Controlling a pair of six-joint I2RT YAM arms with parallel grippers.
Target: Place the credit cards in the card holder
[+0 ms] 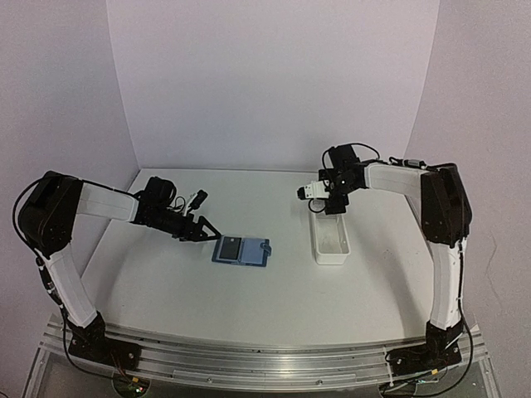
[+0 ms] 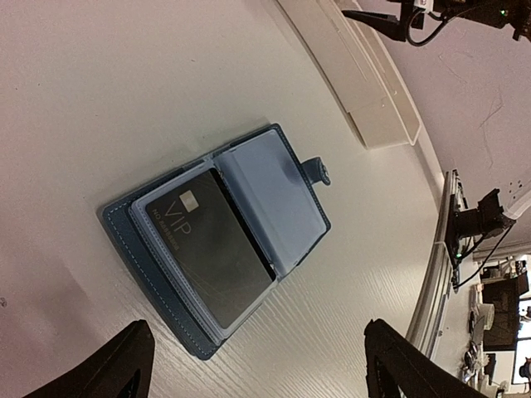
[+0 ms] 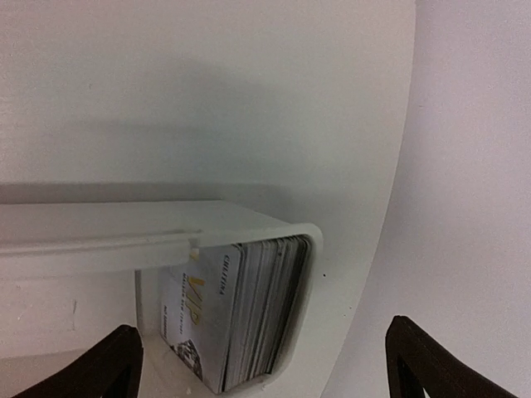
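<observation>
A blue-grey card holder (image 1: pixel 253 251) lies open on the table, with a dark VIP card (image 2: pixel 211 257) in its left sleeve. My left gripper is open just above and beside it, empty. A white box (image 1: pixel 330 249) stands to the right, holding a stack of cards (image 3: pixel 203 311) at its back end, one showing "VIP". My right gripper is open over that end, pointing down at the stack, with nothing seen held.
The white table (image 1: pixel 207 307) is clear around the holder and box. Walls stand behind and at both sides, and a metal rail (image 1: pixel 257 356) runs along the front edge.
</observation>
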